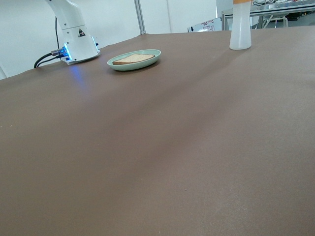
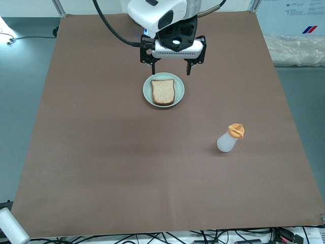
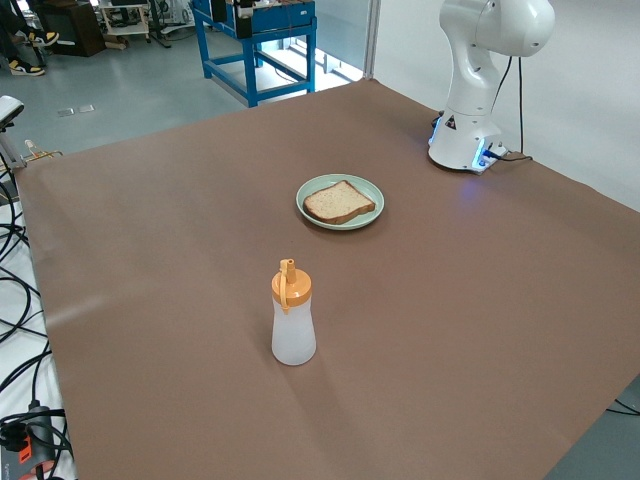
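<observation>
My gripper (image 2: 170, 69) hangs at the top of the left view, fingers pointing down just behind the plate, open, with nothing visible between them. A pale green plate (image 2: 180, 92) holds a slice of bread (image 2: 163, 91), also seen in the top view on the plate (image 1: 154, 52) and in the right view on the plate (image 3: 370, 192). A squeeze bottle (image 2: 227, 142) with an orange cap stands right of and nearer than the plate in the left view; in the right view the bottle (image 3: 293, 330) is upright in the foreground.
The brown table (image 2: 127, 168) is otherwise clear around the plate and bottle. The robot's base (image 3: 464, 140) stands at the table's edge in the right view. Cables (image 3: 25, 360) run beyond the table's left edge there.
</observation>
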